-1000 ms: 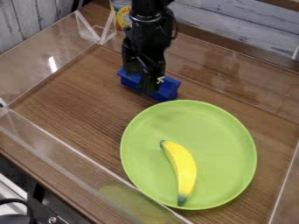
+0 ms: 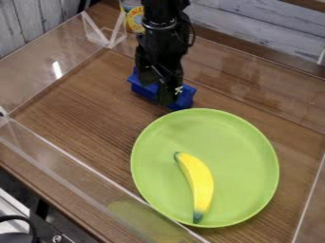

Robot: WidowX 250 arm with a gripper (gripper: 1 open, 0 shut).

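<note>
My black gripper (image 2: 162,84) reaches down from the top of the view, open, over a blue block-like object (image 2: 181,99) on the wooden table. Its fingers partly cover that object, so I cannot tell whether they touch it. In front, a large green plate (image 2: 235,161) holds a yellow banana (image 2: 197,185).
A colourful can (image 2: 131,17) stands at the back, left of the arm. Clear walls (image 2: 38,66) edge the table at left and front. The wood is bare left of the plate and at the back right.
My gripper has shifted very slightly over the blue object; the plate and banana have not moved.
</note>
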